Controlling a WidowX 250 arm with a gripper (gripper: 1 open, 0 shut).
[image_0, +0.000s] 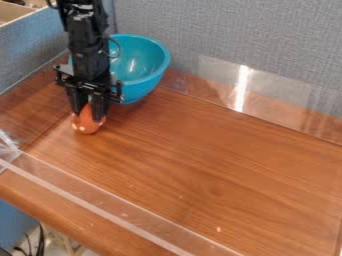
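Note:
My black gripper reaches down at the left of the wooden table, its fingers closed around an orange, rounded object that sits low at the tabletop. A turquoise bowl stands just behind the gripper to its right, partly hidden by the arm. Whether the orange object touches the table is hard to tell.
The wooden tabletop is clear across the middle and right. A grey padded wall runs along the back, with clear strips at the table's edges. Cables hang beyond the lower-left edge.

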